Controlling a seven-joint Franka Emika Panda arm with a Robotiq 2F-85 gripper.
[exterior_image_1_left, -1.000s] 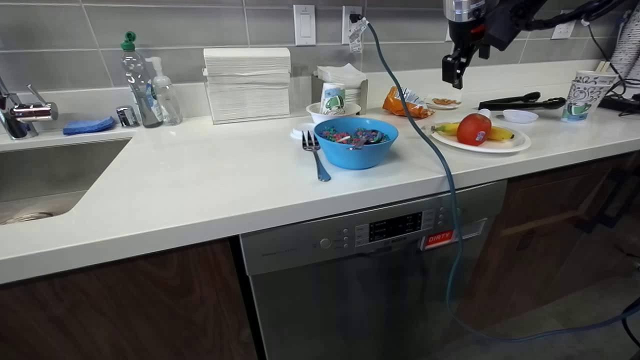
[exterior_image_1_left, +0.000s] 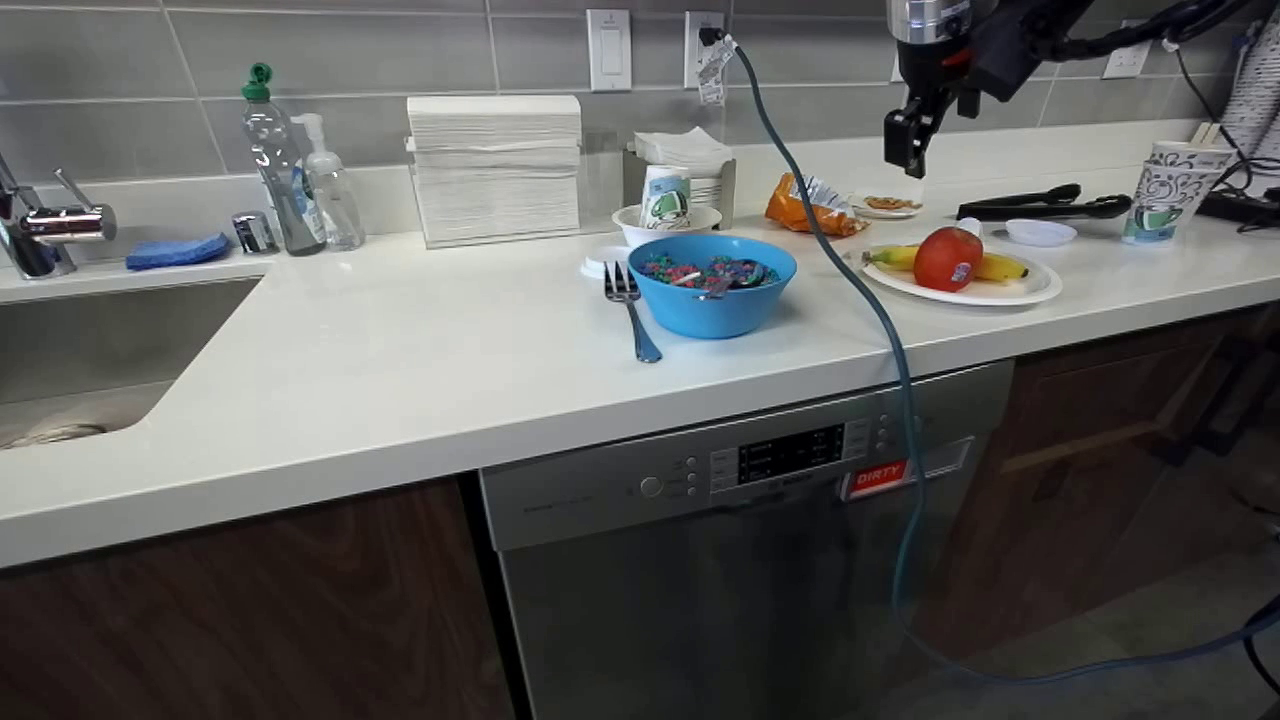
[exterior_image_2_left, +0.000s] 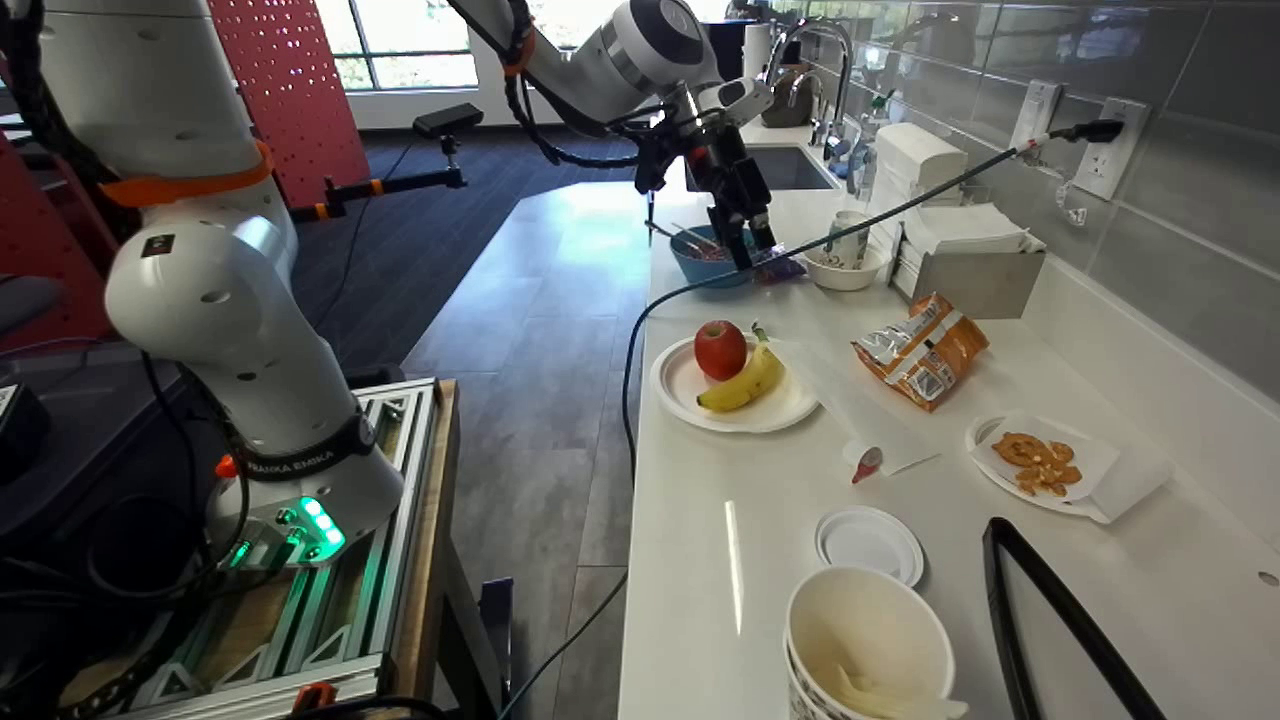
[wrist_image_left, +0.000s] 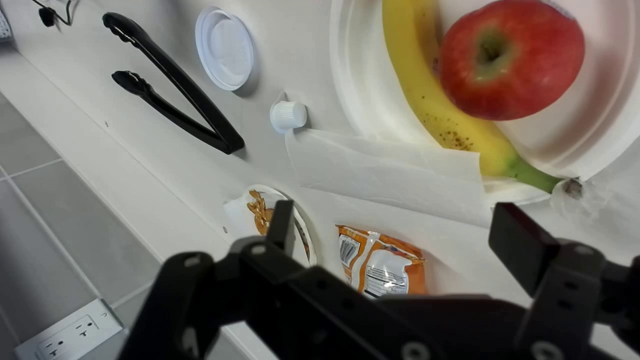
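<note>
My gripper is open above the counter, its two black fingers (wrist_image_left: 520, 246) far apart with nothing between them. Below it in the wrist view lies an orange snack bag (wrist_image_left: 387, 264), partly hidden by the gripper body. A red apple (wrist_image_left: 513, 60) and a yellow banana (wrist_image_left: 414, 78) share a white plate (wrist_image_left: 354, 72). Seen from exterior view 1, the gripper (exterior_image_1_left: 908, 138) hangs well above the counter, clear of the plate and bag. A small plate of pretzels (exterior_image_2_left: 1038, 462) rests near the wall.
A blue power cord (exterior_image_1_left: 882, 318) runs from the wall outlet across the counter and down its front. Black tongs (wrist_image_left: 180, 90), a white lid (wrist_image_left: 225, 48) and a patterned cup (exterior_image_1_left: 1176, 192) occupy the right. A blue bowl (exterior_image_1_left: 708, 314) and fork (exterior_image_1_left: 636, 318) stand mid-counter; bare counter extends left towards the sink.
</note>
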